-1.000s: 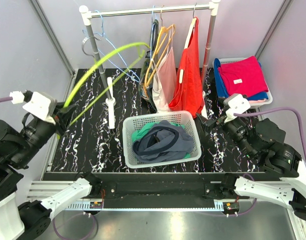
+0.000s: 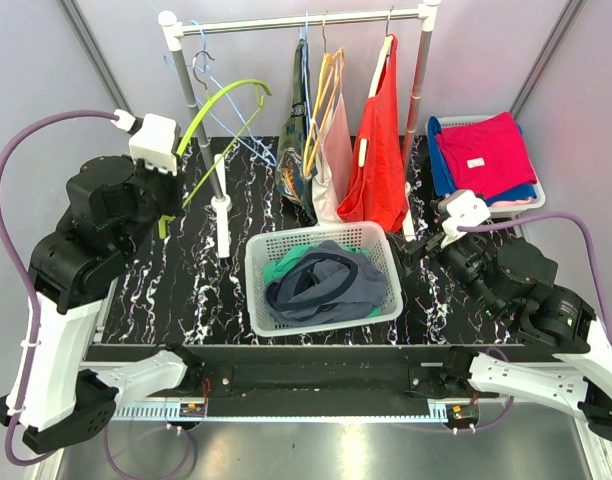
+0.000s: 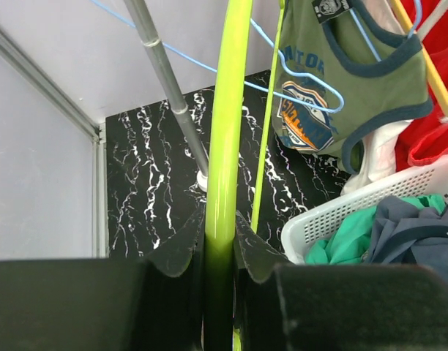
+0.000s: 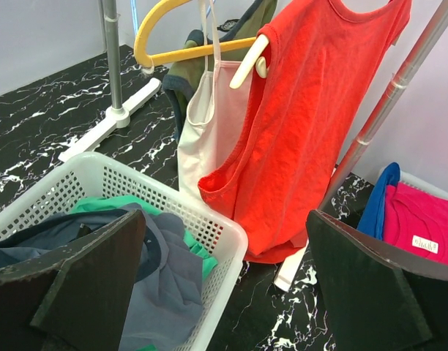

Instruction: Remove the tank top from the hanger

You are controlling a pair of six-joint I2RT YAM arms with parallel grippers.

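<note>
A bare lime-green hanger is pinched in my left gripper, which is shut on one of its arms beside the rack's left post. Its hook shows close to the rail's left end in the top view. On the rack hang an olive tank top with a printed badge, a pale pink-white top on a yellow hanger, and a red tank top at the right. My right gripper stands open, nothing between its fingers, facing the red top from in front of it.
A white basket with grey and green clothes stands in the middle of the black table. Another basket holds folded pink and blue cloth at the back right. An empty blue hanger hangs by the left post.
My left gripper has moved right and towards the rack with the green hanger. The yellow hanger and the clothes by it have swung straighter. The right arm has barely moved.
</note>
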